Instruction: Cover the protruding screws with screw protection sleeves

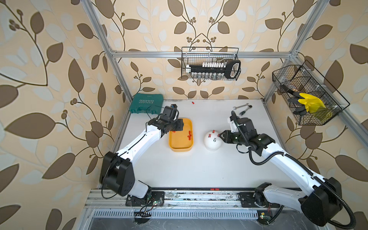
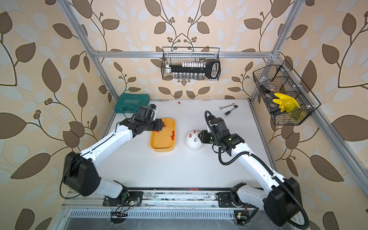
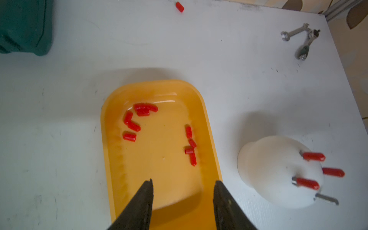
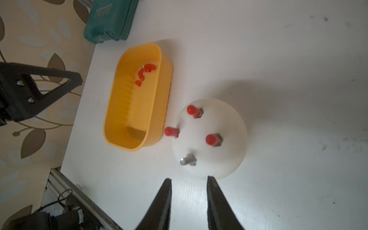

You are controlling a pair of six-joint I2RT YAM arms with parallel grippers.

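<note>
My left gripper hangs over the orange tray, its fingers apart with nothing between them. Several red sleeves lie in the tray. To its right stands a white round fixture with upright screws; three carry red sleeves and one shows bare metal. My right gripper is open beside the fixture, empty. A loose red sleeve lies at the back of the table.
A green case is at the back left and wrenches at the back right. Wire baskets hang on the walls. The front of the white table is clear.
</note>
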